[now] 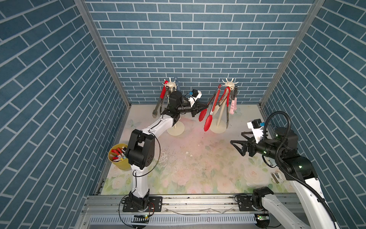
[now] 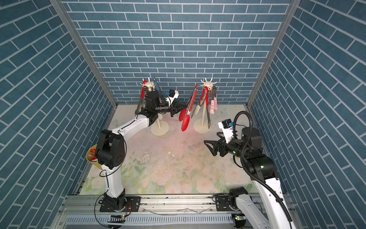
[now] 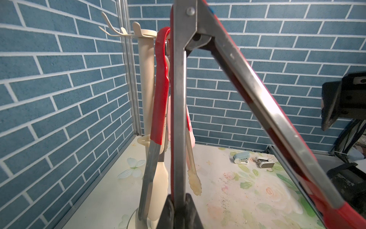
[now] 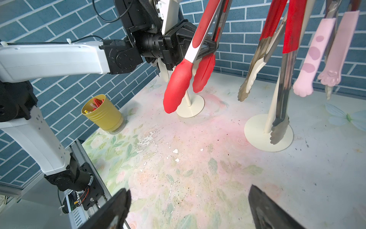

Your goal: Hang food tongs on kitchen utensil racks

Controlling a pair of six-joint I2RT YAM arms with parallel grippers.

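My left gripper (image 1: 204,106) is shut on red-tipped steel tongs (image 1: 208,121), holding them upright just left of the right rack (image 1: 230,84); in the left wrist view their hinge end (image 3: 190,26) rises near the rack's hooks (image 3: 114,32). That rack carries several tongs, among them red-handled ones (image 4: 290,26) and pink paw ones (image 4: 312,61). The left rack (image 1: 170,84) also has several tongs hanging, partly behind my left arm. My right gripper (image 1: 238,145) stands open and empty at the front right of the table.
A yellow bucket (image 4: 103,118) of markers sits at the far left. Two small staplers (image 3: 265,162) lie at the right edge. The middle and front of the table (image 1: 190,168) are mostly clear. Tiled walls surround the table.
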